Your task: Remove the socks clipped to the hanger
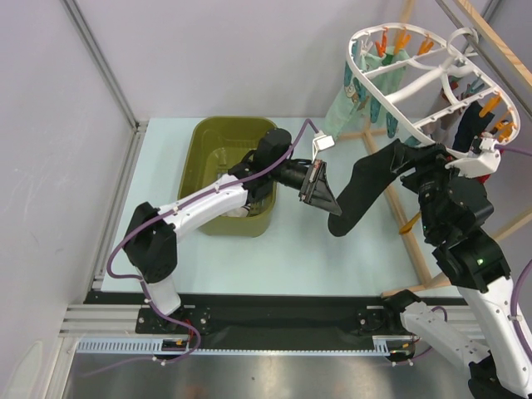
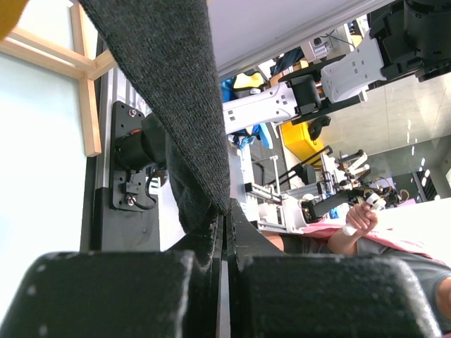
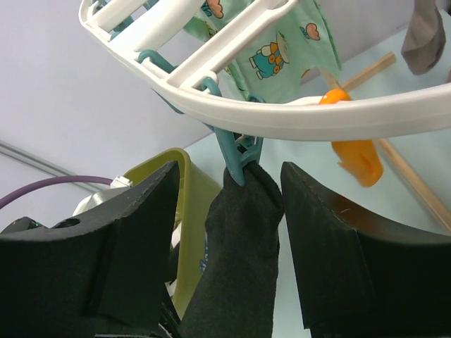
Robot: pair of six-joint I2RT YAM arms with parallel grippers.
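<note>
A long black sock stretches from a teal clip on the white round hanger down toward my left gripper. In the left wrist view the sock narrows into the tips of the left gripper, which is shut on it. At the clip, the sock's upper end meets the teal prongs. My right gripper is open, its two fingers on either side of the clip and sock without visibly closing on them. Other items, such as a green patterned cloth, hang from the hanger.
An olive bin stands left of centre under the left arm, with something pale inside. The wooden stand rises at the right below the hanger. Orange clips dangle around the rim. Bare table lies in front.
</note>
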